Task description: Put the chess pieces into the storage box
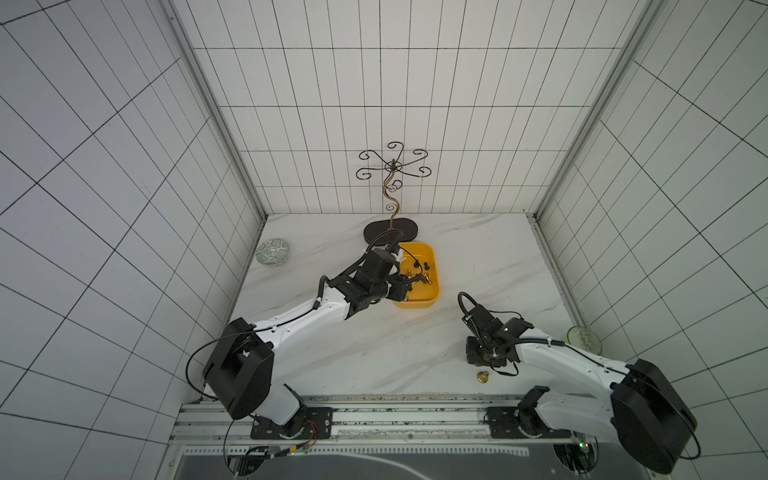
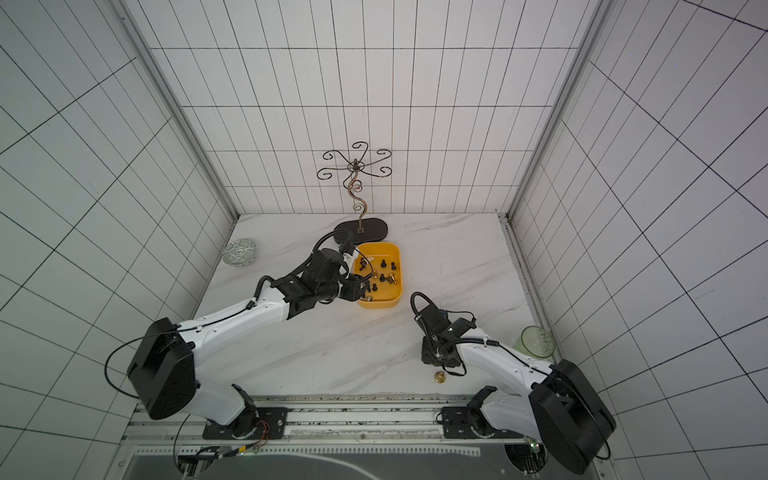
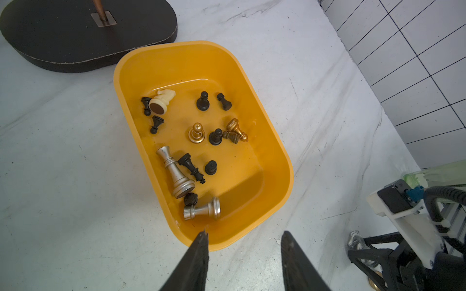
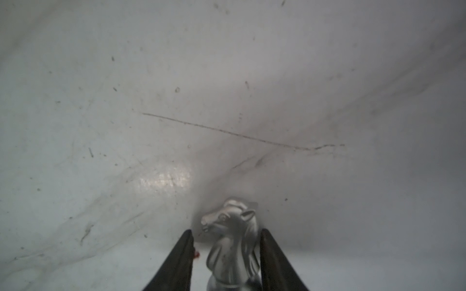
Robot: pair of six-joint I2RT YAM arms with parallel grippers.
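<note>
The orange storage box point(image 3: 271, 165) holds several black, gold, silver and cream chess pieces, some lying and some upright. My left gripper is open over the box's near edge, nothing between its fingers. At the lower right of the table, my right gripper straddles a silver knight point(image 4: 233, 257), a finger on each side. A gap shows at the knight's left; the right finger is close against it, and contact there is hard to tell. The knight's base is cut off in the right wrist view. A small gold piece point(image 1: 482, 377) stands on the table just in front.
Behind the box stands a scrolled metal rack on a black base point(image 3: 87, 34). A patterned green-grey bowl point(image 1: 273, 252) sits at the back left, a green glass dish point(image 2: 537, 341) at the far right. The table's front middle is clear.
</note>
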